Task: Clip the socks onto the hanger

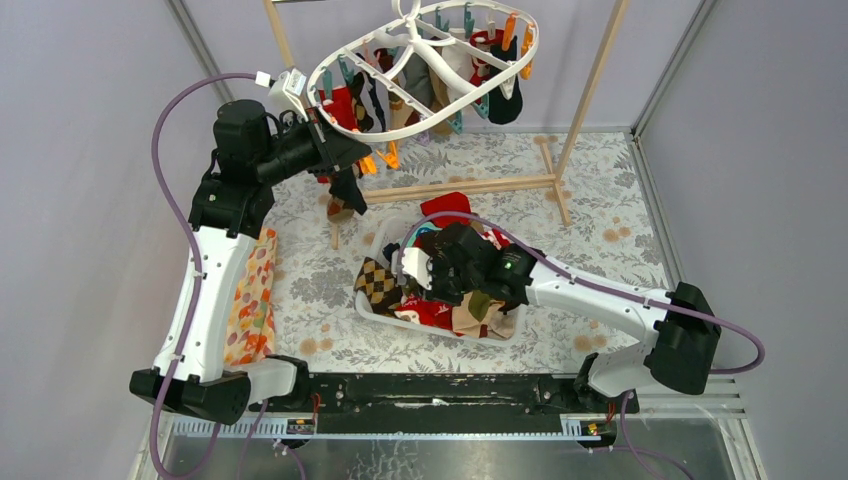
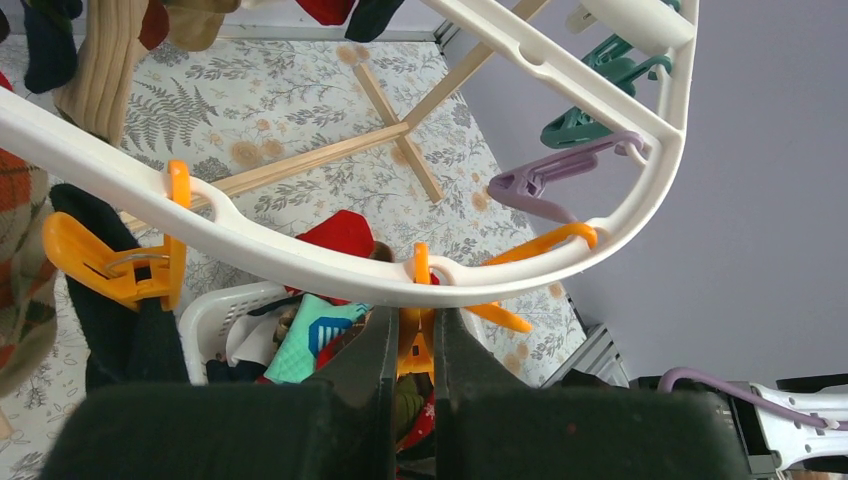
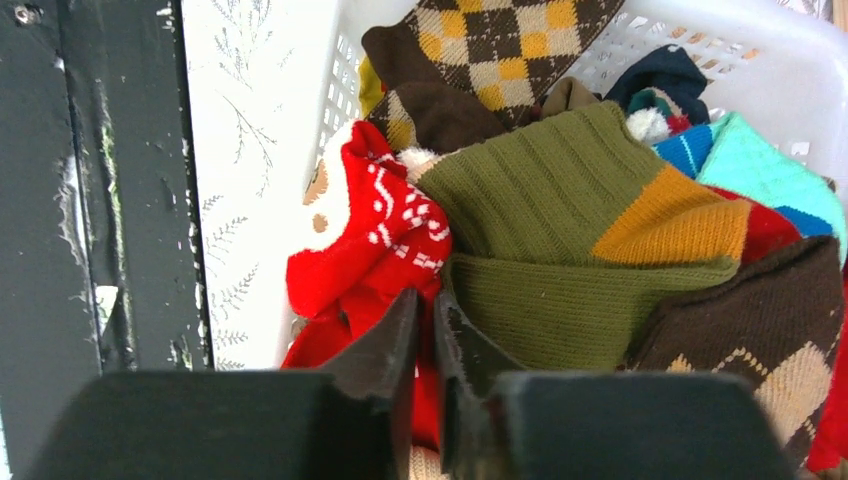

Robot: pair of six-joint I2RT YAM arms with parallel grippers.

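Observation:
A white oval hanger (image 1: 420, 120) with clips and hanging socks is at the top. In the left wrist view my left gripper is shut on an orange clip (image 2: 418, 262) on the hanger rim. A dark sock (image 2: 125, 340) hangs near another orange clip (image 2: 95, 265). My right gripper is down in the sock basket (image 1: 372, 314), its fingertips close together on a red patterned sock (image 3: 355, 260), beside an olive sock (image 3: 540, 190); whether it grips anything is unclear.
The wooden stand (image 1: 470, 186) stands behind the basket. An orange patterned cloth (image 1: 250, 300) lies at the left. Floor to the right of the basket is clear.

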